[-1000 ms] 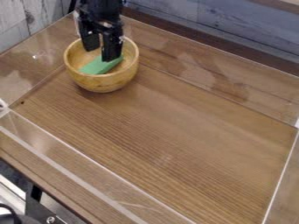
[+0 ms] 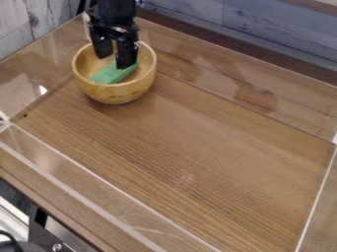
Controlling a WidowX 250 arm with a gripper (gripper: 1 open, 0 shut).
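A yellow bowl (image 2: 116,91) sits on the wooden table at the upper left, with a green oblong object (image 2: 118,73) lying inside it. My black gripper (image 2: 113,53) reaches down from the top over the bowl's back part, its tips just behind the green object. The gripper is small and dark in this view; the gap between its fingers is hard to make out, and I see nothing clearly held.
The wooden table (image 2: 211,157) is bare to the right and in front of the bowl. Blue-grey walls (image 2: 263,30) run along the back, and a pale wall stands at the upper left.
The gripper has hardly moved over the bowl compared with a second ago. The bowl and green object look about where they were.
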